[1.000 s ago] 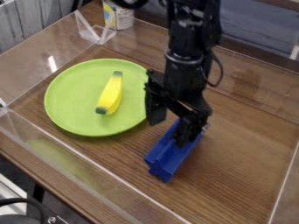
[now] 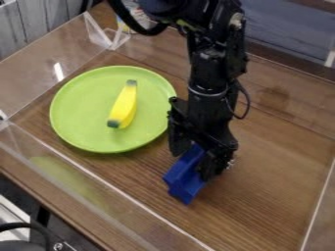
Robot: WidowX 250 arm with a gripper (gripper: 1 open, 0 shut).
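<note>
A blue block (image 2: 183,182) lies tilted on the wooden table, right of the green plate. My black gripper (image 2: 205,155) is down over the block's upper end, its fingers around or against it; whether they grip it is unclear. A yellow banana (image 2: 123,104) lies on the middle of the green plate (image 2: 88,131), slightly right of centre.
The table (image 2: 268,186) is clear to the right. Clear plastic walls edge the workspace at left and lower right. A light can stands at the back top left, partly behind the arm.
My gripper has moved down onto the blue block's upper end, covering more of it. The plate and banana have not moved.
</note>
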